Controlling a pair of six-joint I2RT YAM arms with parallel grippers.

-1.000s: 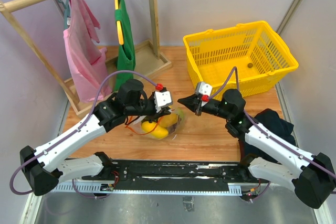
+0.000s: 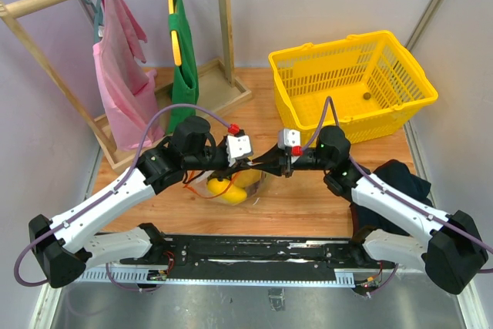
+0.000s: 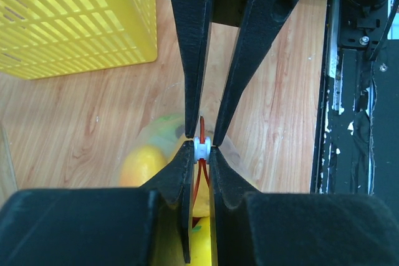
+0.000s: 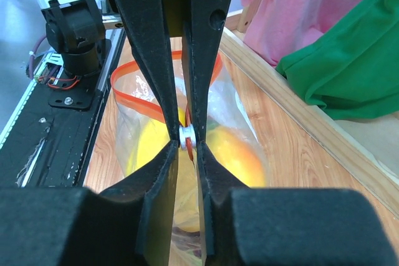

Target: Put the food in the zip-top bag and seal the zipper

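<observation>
A clear zip top bag [image 4: 132,138] with an orange-red zip strip [image 4: 140,106] stands on the wooden table. Yellow food [image 2: 224,190] is inside it, including an orange-yellow piece [image 4: 235,156]. At the bag's top edge is the small white zipper slider [image 3: 202,149], red strip running through it. My left gripper is shut on this slider. Facing it from the right, my right gripper has its fingertips on either side of the slider, a small gap still showing. In the top view both grippers meet above the bag and hide the slider.
Behind on the right stands a yellow basket [image 2: 286,117]. A wooden rack with a pink garment [image 2: 123,75] and a green one [image 2: 183,59] is back left. Dark cloth [image 2: 400,182] lies at the right. Bare table [image 2: 308,213] shows between bag and cloth.
My right gripper has travelled left until its fingertips reach those of the left one. The left arm and bag have stayed put.
</observation>
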